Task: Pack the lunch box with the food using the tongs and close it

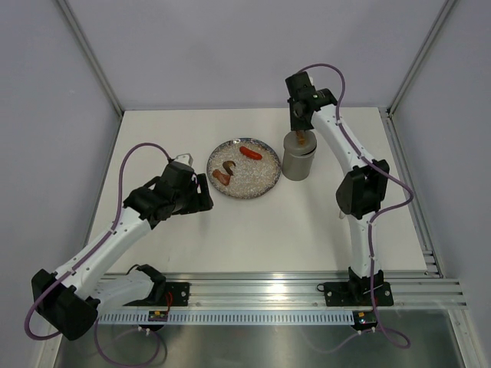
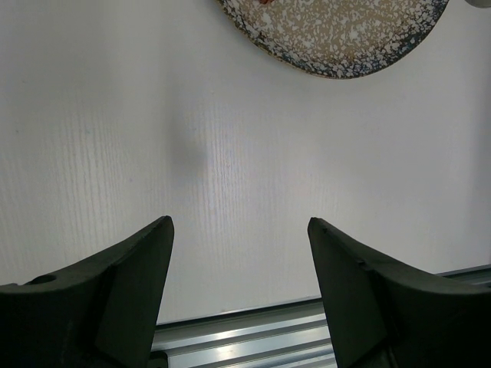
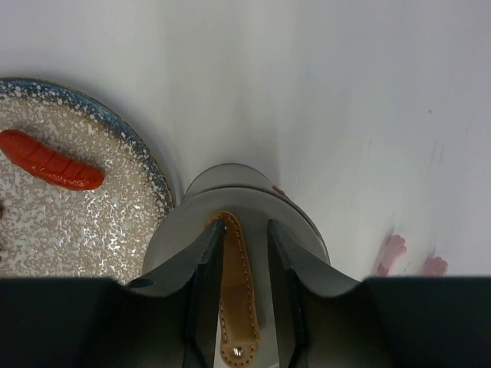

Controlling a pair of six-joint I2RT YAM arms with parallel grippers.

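A grey cylindrical lunch box with a tan strap handle on its lid stands right of a speckled plate, which carries a red sausage and several brown pieces. My right gripper is down at the lid, its fingers partly apart around or just over the handle; whether they touch it is unclear. My left gripper hangs open over bare table to the plate's lower left, nothing between its fingers.
Small pink objects lie on the table right of the lunch box. The front and left of the white table are clear, with metal rails along its edges.
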